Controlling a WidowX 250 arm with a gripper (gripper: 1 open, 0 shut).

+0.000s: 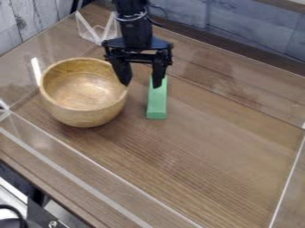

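Observation:
My black gripper (137,64) hangs over the table at the top centre, its two fingers spread apart and open, between a wooden bowl (84,111) on the left and a green block (158,104). The long green block lies flat to the right of the bowl, its upper end partly behind the gripper's right finger.
The wooden table (220,156) is bare across the right and front. A pale wall stands at the upper left, with some light wire or plastic near the back left. Dark cable-like shapes sit at the lower left corner.

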